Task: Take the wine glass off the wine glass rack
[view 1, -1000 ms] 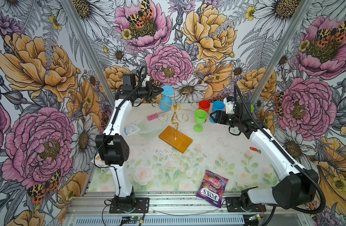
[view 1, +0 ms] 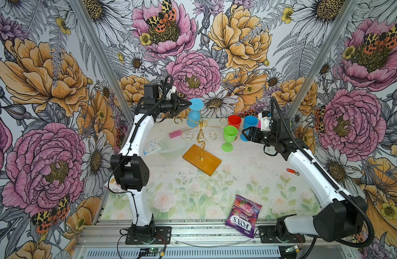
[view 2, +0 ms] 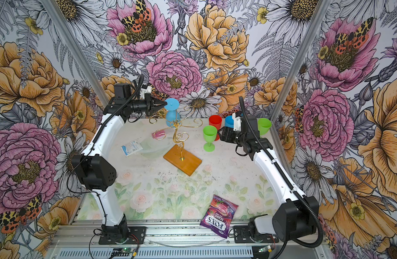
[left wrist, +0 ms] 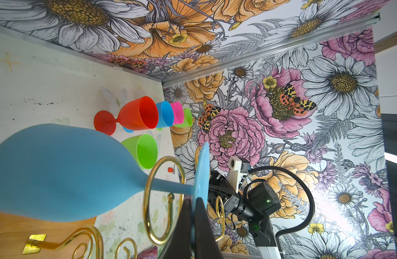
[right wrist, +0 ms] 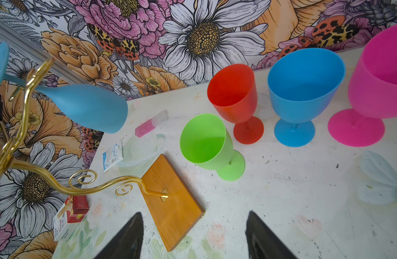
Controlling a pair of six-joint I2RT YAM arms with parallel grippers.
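A light blue wine glass (view 1: pixel 192 118) hangs upside down on the gold rack (view 1: pixel 201 123), its stem among the curls. My left gripper (view 1: pixel 187 104) is shut at the glass's foot (view 2: pixel 171 103); in the left wrist view the foot rises thin between or at the fingertips, stem in a gold curl, bowl (left wrist: pixel 64 172) toward the left. The rack stands on a wooden base (view 1: pixel 202 160). My right gripper is open, right of the rack, with nothing between its fingers, facing the cups and rack.
Green (right wrist: pixel 205 142), red (right wrist: pixel 235 95), blue (right wrist: pixel 305 86) and pink (right wrist: pixel 375 86) goblets stand right of the rack. A snack bag (view 1: pixel 243 215) lies at the front edge, a small packet (view 1: pixel 151 147) at left. The front middle table is mostly clear.
The left gripper has moved slightly right, and the blue glass has shifted a little right with it. The right arm has moved very slightly.
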